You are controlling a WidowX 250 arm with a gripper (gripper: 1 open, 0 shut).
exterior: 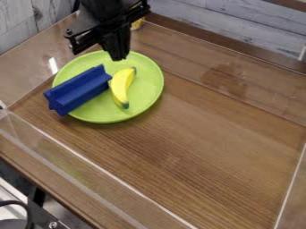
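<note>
A green plate [134, 107] sits on the wooden table, holding a long blue block [79, 89] along its left side and a yellow banana [121, 85] to the right of it. The black gripper [117, 54] hangs over the back part of the plate, above the banana's far end, its fingertips close together. Nothing shows between them.
The wooden table [216, 152] is bare to the right and front. A small yellow object [139, 20] is partly visible behind the arm. A white wall and rail border the back and left edges, and a black cable lies at the front left.
</note>
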